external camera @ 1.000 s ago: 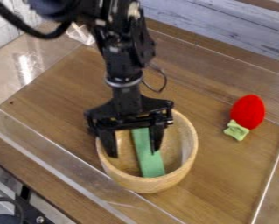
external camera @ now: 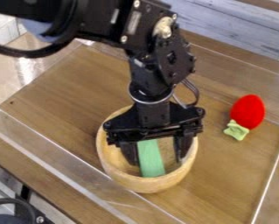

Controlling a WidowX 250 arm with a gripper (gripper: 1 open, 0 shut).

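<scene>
My black gripper (external camera: 155,147) is open, its fingers reaching down into a round light wooden bowl (external camera: 146,183) near the middle of the view. A flat green block (external camera: 149,158) lies in the bowl between the fingers. The gripper body hides the back part of the bowl.
A red oval object (external camera: 247,110) and a small pale green piece (external camera: 235,129) lie on the wooden table to the right. The left part of the table (external camera: 54,105) is clear. A clear rail runs along the front left edge.
The gripper has shifted about over the bowl and now sits more squarely over the green block, which has not moved. The red object has not moved.
</scene>
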